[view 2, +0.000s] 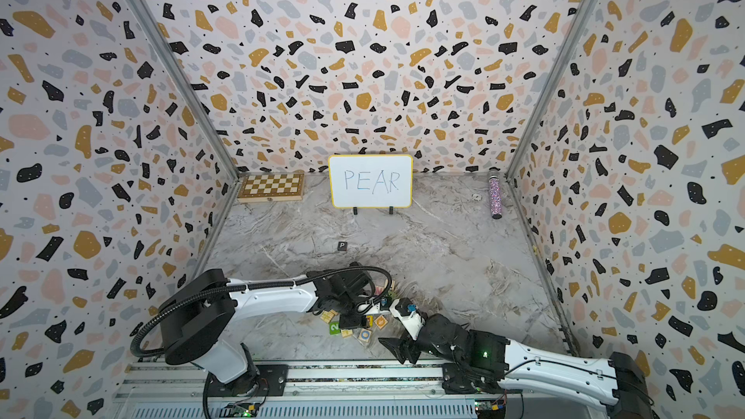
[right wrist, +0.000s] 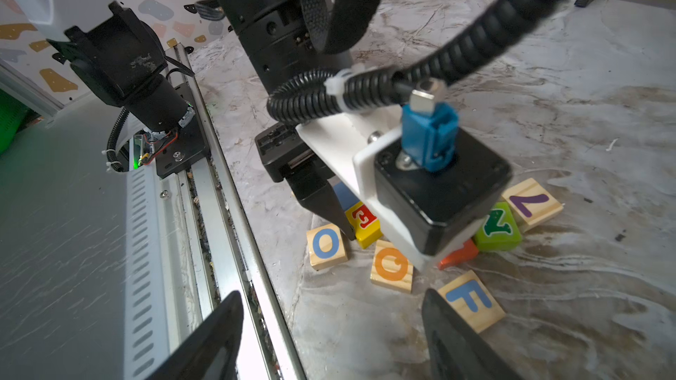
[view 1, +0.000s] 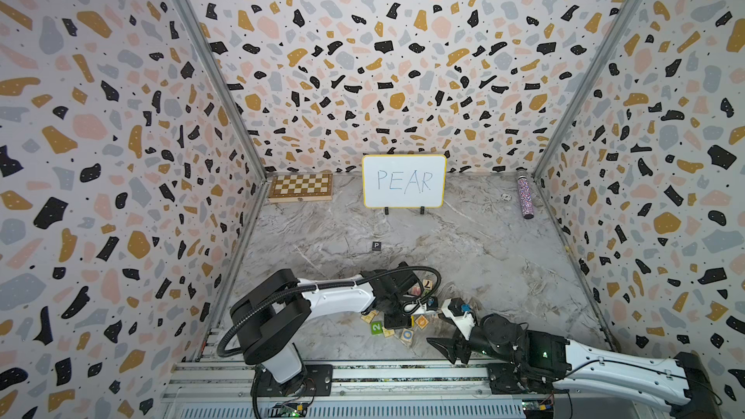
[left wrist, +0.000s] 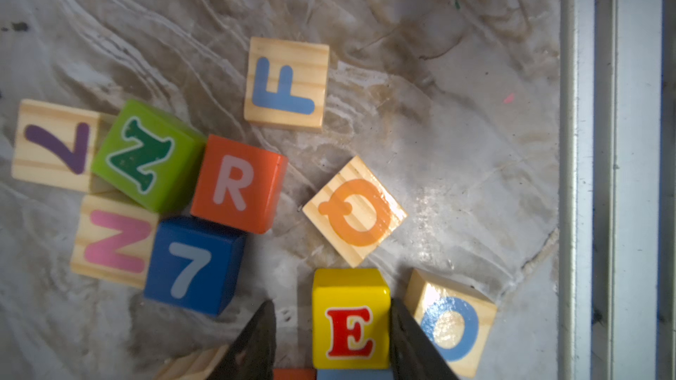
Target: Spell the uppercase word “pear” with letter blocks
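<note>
A whiteboard (view 1: 403, 180) reads PEAR; a dark P block (view 1: 376, 246) lies alone in front of it. My left gripper is low over the letter pile, its open fingers either side of the yellow E block (left wrist: 350, 316). A red R block (left wrist: 238, 183) lies among green N, blue 7 and wooden blocks above-left of it; a wooden Q (left wrist: 354, 211), O (left wrist: 450, 323) and F (left wrist: 286, 83) are nearby. My right gripper stands open at the front right, nothing between its fingers. No A block is identifiable.
A chessboard (view 1: 300, 184) sits back left, a glittery bottle (view 1: 524, 195) back right. The middle table surface (view 1: 465, 244) is clear except for the dark P block. A metal rail (left wrist: 577, 169) runs along the front edge beside the blocks.
</note>
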